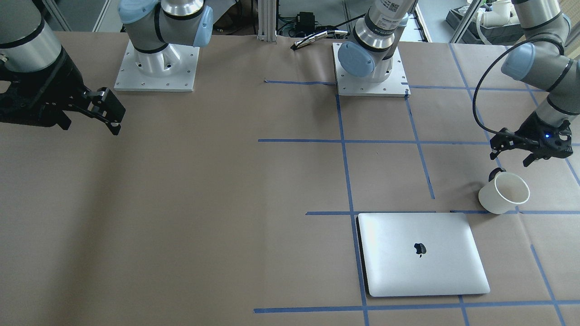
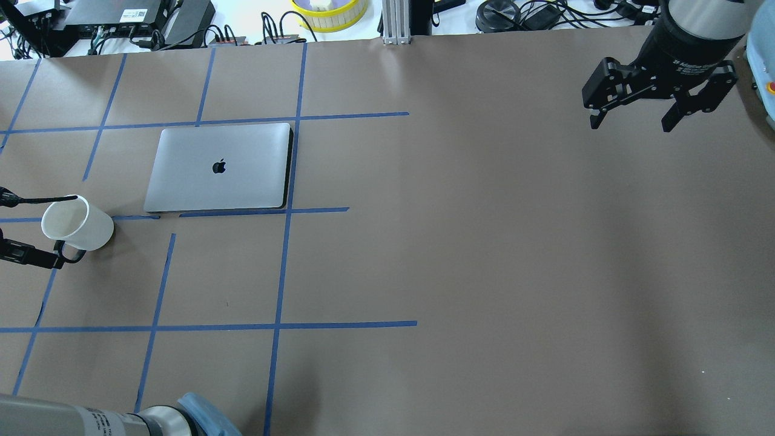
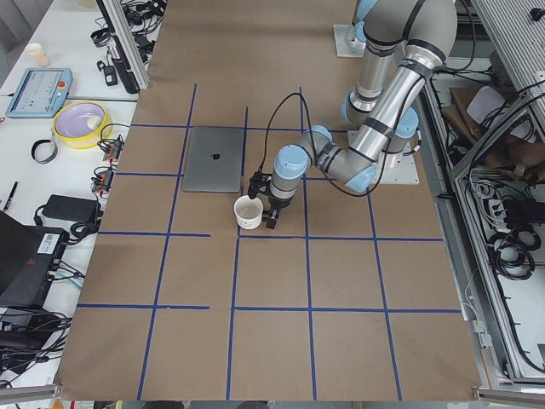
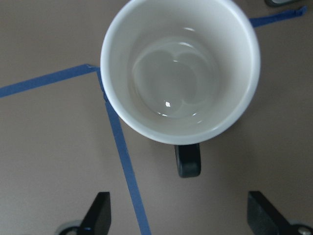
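A white mug (image 1: 503, 194) with a dark handle stands upright on the taped table, beside a closed silver laptop (image 1: 421, 255). My gripper (image 1: 508, 158) hangs just behind the mug in the front view, open with empty space between its fingers. In the left wrist view the mug (image 4: 117, 103) fills the upper middle, its handle (image 4: 188, 161) pointing toward the gap between my two fingertips, which stand wide apart and clear of it. In the left view the mug (image 3: 249, 217) is at the gripper's end.
A second arm's black gripper (image 2: 654, 94) hovers at the far side of the table (image 2: 508, 254), well away from the mug. The bases of these two arms sit along the edge in the front view. The table's middle is bare.
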